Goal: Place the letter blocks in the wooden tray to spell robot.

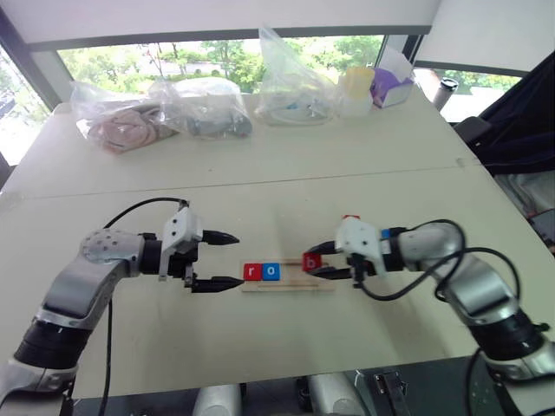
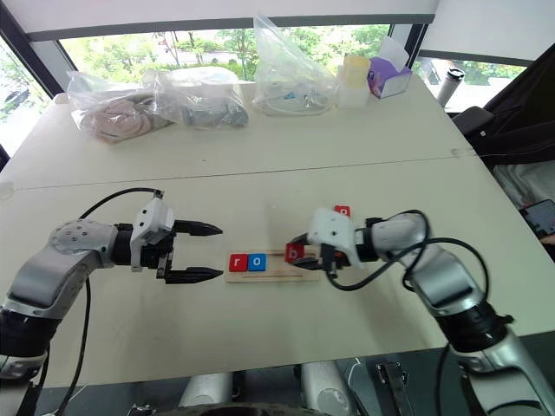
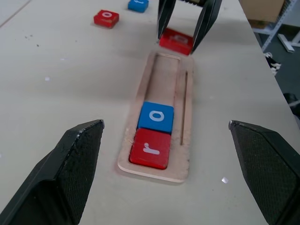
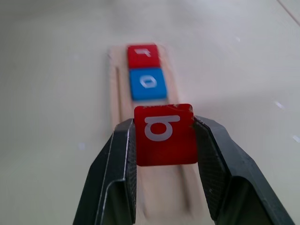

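Inside the wooden tray (image 3: 186,154), the red r block (image 3: 150,148) and the blue o block (image 3: 156,116) lie side by side at one end. My right gripper is shut on the red b block (image 4: 165,149), held above the tray's empty part beyond the blue o. The left gripper (image 1: 240,260) stands open with empty fingers, off the tray's r end. A second, red o block (image 3: 106,18) and the blue t block (image 3: 138,5) lie loose on the table; in the head views the right arm partly covers them.
Plastic bags (image 1: 165,113), a yellow-lidded container (image 1: 355,91) and a purple box (image 1: 392,85) stand along the table's far edge. The table (image 1: 173,338) is bare in front of the tray and between it and the bags.
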